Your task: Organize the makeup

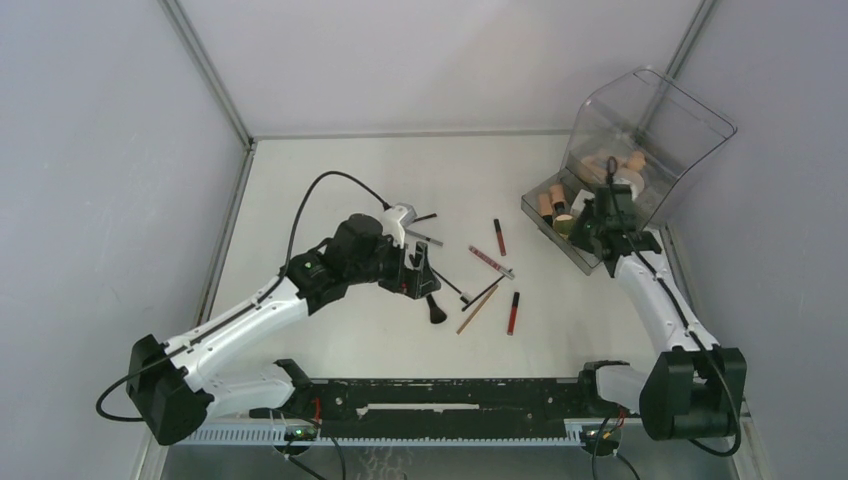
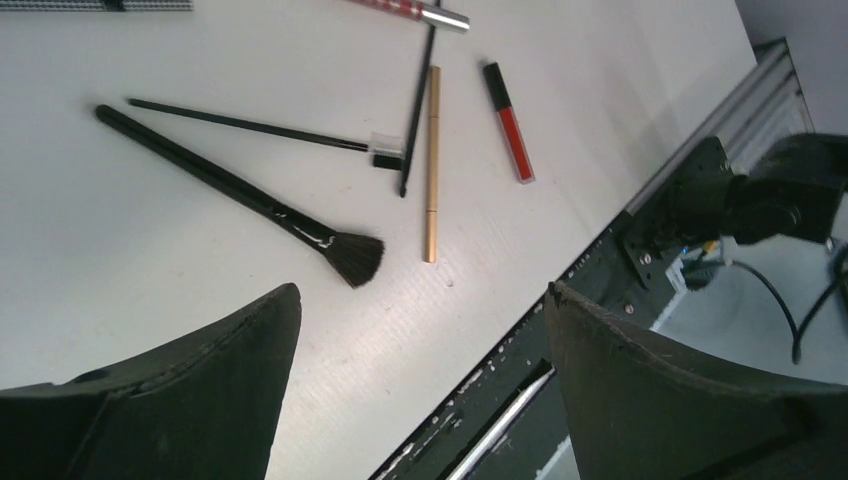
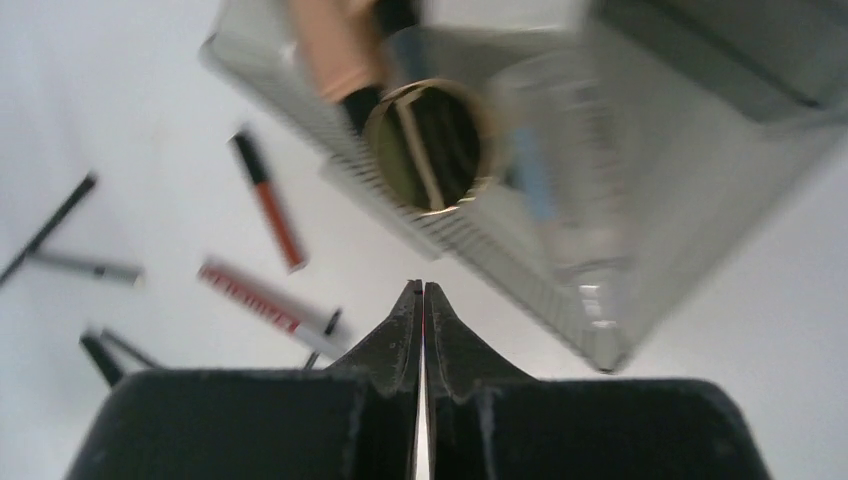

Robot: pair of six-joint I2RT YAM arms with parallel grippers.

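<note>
Loose makeup lies mid-table: a fan brush (image 2: 350,255), a gold pencil (image 2: 433,160), red lip glosses (image 2: 510,130), a striped tube (image 3: 250,298) and dark sticks. An open clear organizer (image 1: 545,225) at back right holds bottles, sponges and a round gold-rimmed container (image 3: 430,145). My left gripper stands open above the brushes, nothing between its fingers. My right gripper is over the organizer's front; its fingertips appear close together in the blurred right wrist view, with nothing visible between them.
The organizer's raised lid (image 1: 705,110) leans near the right wall. Bare table lies at left and back left, and along the front right.
</note>
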